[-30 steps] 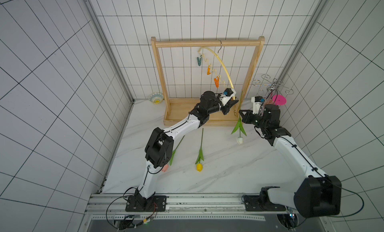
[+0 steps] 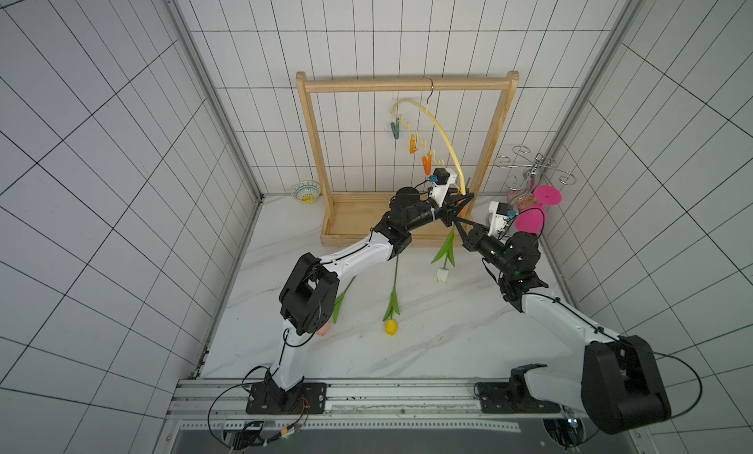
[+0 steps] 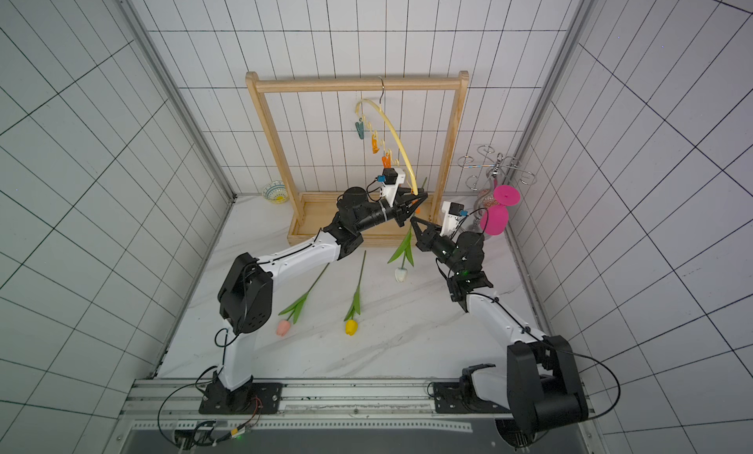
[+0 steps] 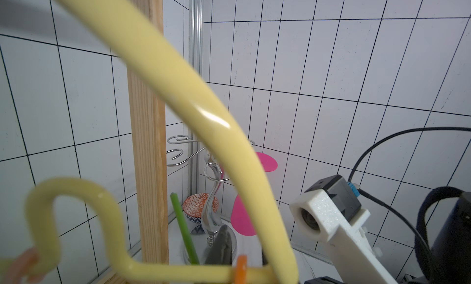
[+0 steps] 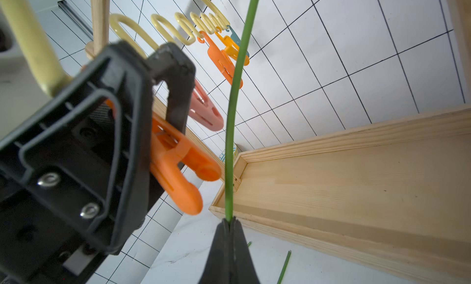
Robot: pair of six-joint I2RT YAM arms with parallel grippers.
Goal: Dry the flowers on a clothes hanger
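Observation:
A yellow hanger (image 2: 444, 134) hangs by its hook from the wooden rack (image 2: 470, 84), carrying coloured clips. My left gripper (image 2: 459, 203) is shut at the hanger's lower end, where an orange clip (image 5: 181, 181) sits beside its fingers. My right gripper, just below and to the right, is shut on the green stem (image 5: 238, 73) of the white tulip (image 3: 401, 273), which hangs flower down. The stem's tip rises past that clip in the right wrist view. A yellow tulip (image 3: 351, 326) and a pink tulip (image 3: 283, 327) lie on the table.
The rack's wooden tray (image 5: 343, 181) is behind the grippers. A patterned bowl (image 2: 306, 191) sits at back left. A metal stand (image 3: 495, 166) with pink pieces stands at back right. The front of the marble table is mostly clear.
My right gripper has moved left with the white tulip, up to my left gripper. The hanger has shifted slightly, and my left gripper moved a little to the right.

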